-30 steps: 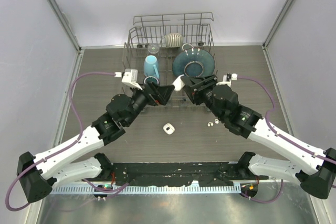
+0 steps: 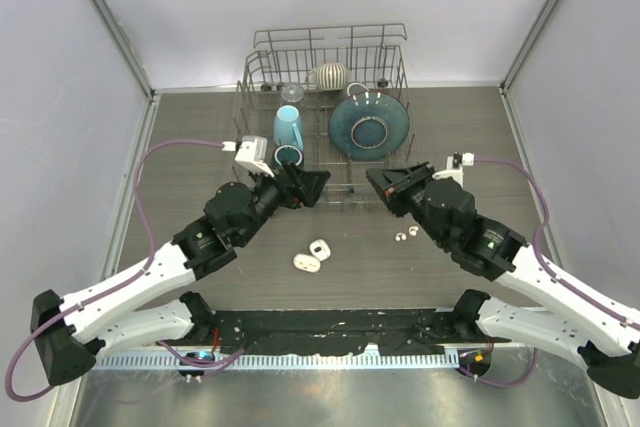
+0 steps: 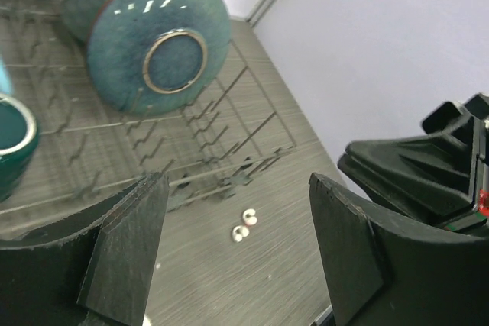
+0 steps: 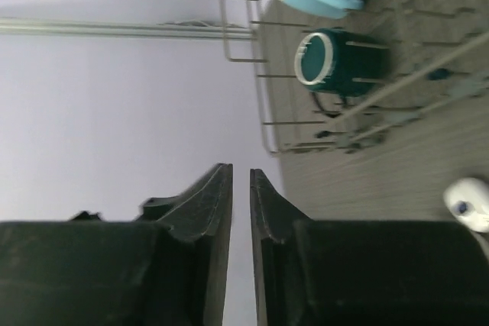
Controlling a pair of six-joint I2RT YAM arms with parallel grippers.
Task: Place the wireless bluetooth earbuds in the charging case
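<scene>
A white oblong case piece (image 2: 306, 262) lies on the wooden floor beside a squarish white piece (image 2: 320, 249), below the dish rack. To the right lie small white earbuds (image 2: 401, 236), also seen as white bits (image 3: 239, 231) in the left wrist view. My left gripper (image 2: 310, 190) hangs above, left of centre, its fingers apart with nothing visible between them. My right gripper (image 2: 385, 187) is raised to the right; its fingers (image 4: 283, 265) stand slightly apart, nothing visible between them.
A wire dish rack (image 2: 330, 29) at the back holds a teal plate (image 2: 350, 137), a blue cup (image 2: 287, 127), a dark green mug (image 4: 351, 62) and a striped cup (image 2: 331, 75). The floor at the front is largely clear.
The white piece that was between my grippers is now down on the floor by the squarish piece. My right gripper has moved right; my left has drawn slightly left.
</scene>
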